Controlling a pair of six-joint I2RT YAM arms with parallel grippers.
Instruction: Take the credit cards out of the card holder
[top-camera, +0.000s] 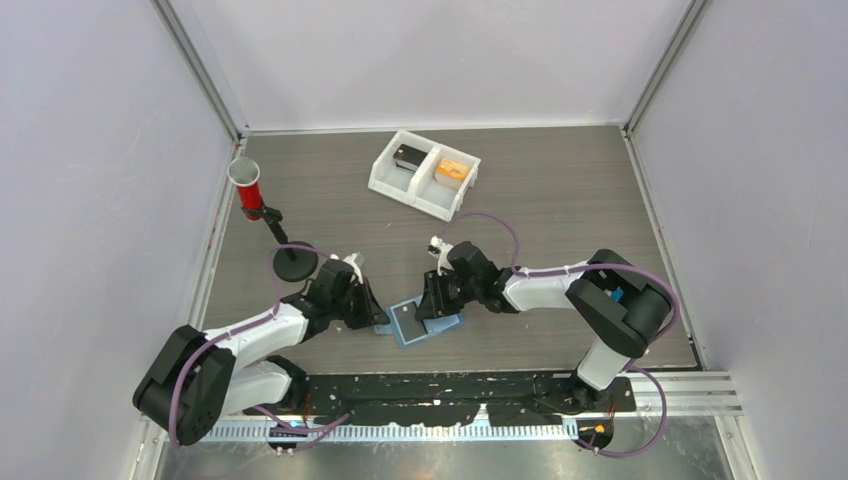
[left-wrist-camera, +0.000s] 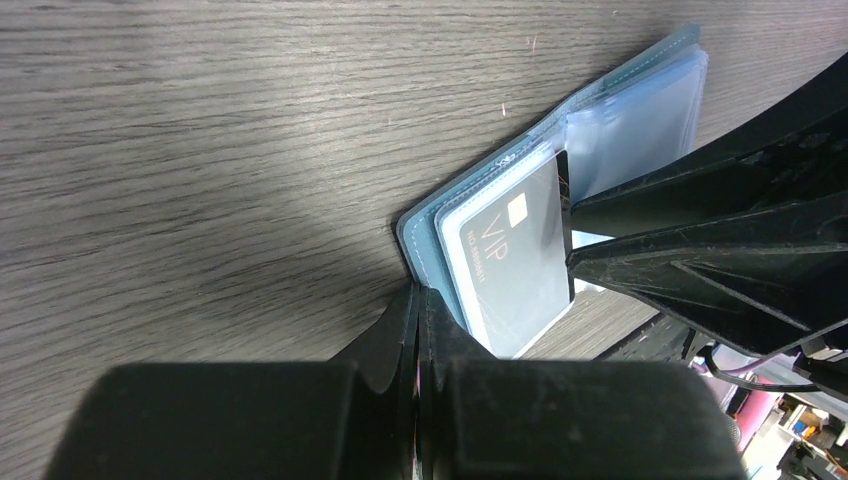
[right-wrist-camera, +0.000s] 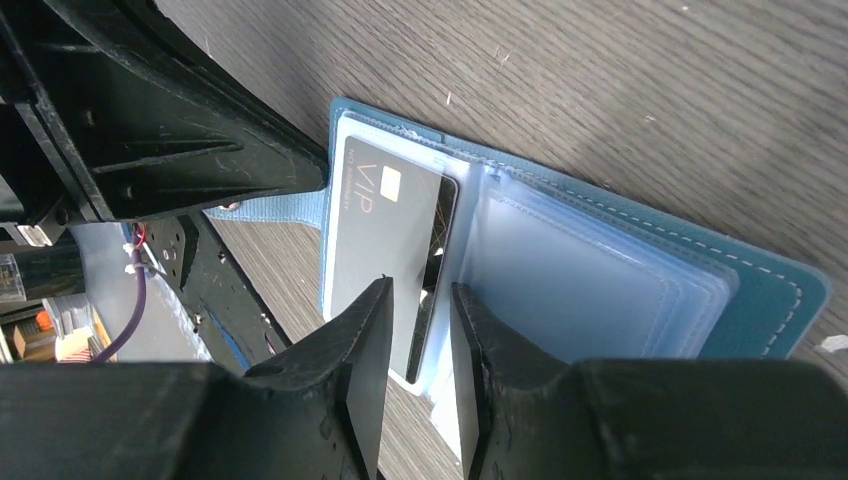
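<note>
A blue card holder (top-camera: 427, 333) lies open on the table between my grippers. A grey VIP card (left-wrist-camera: 512, 262) with a black stripe sits in its clear sleeve at the left end; empty-looking clear sleeves (right-wrist-camera: 590, 265) lie to the right. My left gripper is shut at the holder's left edge by the snap strap (right-wrist-camera: 275, 208), with nothing visible between its fingers. Above the card's striped edge, my right gripper is part open, one fingertip over the card and the other over the sleeve side. Whether those tips touch is unclear.
Behind the holder stands a white two-compartment box (top-camera: 401, 202) with a black item (top-camera: 409, 157) and an orange one (top-camera: 452, 170). A red-and-black microphone-like stand (top-camera: 290, 262) is at the left. Table right of the box is clear.
</note>
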